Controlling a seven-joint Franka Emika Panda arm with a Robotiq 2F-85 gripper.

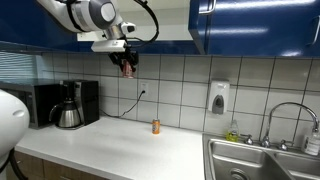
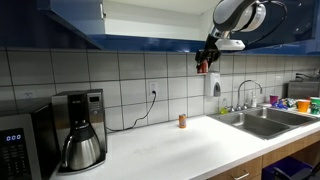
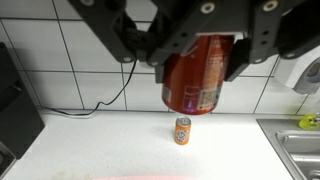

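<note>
High above the counter, my gripper (image 1: 129,55) is shut on a red can (image 3: 196,80), which fills the middle of the wrist view. From outside, the held can (image 1: 128,69) hangs below the fingers, just under the level of the blue cabinets' lower edge. In the second exterior view the can (image 2: 203,67) appears small beneath the gripper (image 2: 207,55). An orange can (image 1: 156,127) stands upright on the white counter (image 1: 130,148) near the tiled wall, well below my gripper. The wrist view shows this orange can (image 3: 182,130) beyond and under the held one.
Blue cabinets (image 1: 265,38) run above, close to the arm. A coffee maker (image 2: 82,130) and a microwave (image 2: 17,142) stand at the left end. At the right are a sink (image 1: 240,165), a soap bottle (image 1: 233,131) and a wall dispenser (image 1: 219,97). The counter's middle is clear.
</note>
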